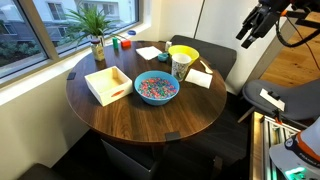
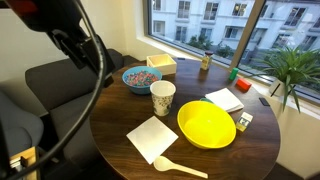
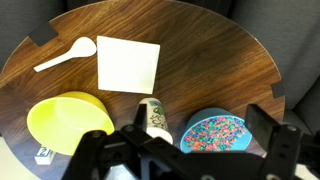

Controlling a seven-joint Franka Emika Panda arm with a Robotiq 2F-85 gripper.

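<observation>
My gripper hangs high above the round wooden table, its two dark fingers spread wide with nothing held between them. Exterior view 1 has the gripper at the upper right, well clear of the tabletop. Below it in the wrist view are a white patterned cup, a blue bowl of small colourful pieces, a yellow bowl, a white paper square and a white spoon. Part of the cup and the blue bowl is hidden by the gripper.
A pale open box stands near the window side, with a potted plant behind it. A small carton sits beside the yellow bowl. The near part of the table is bare.
</observation>
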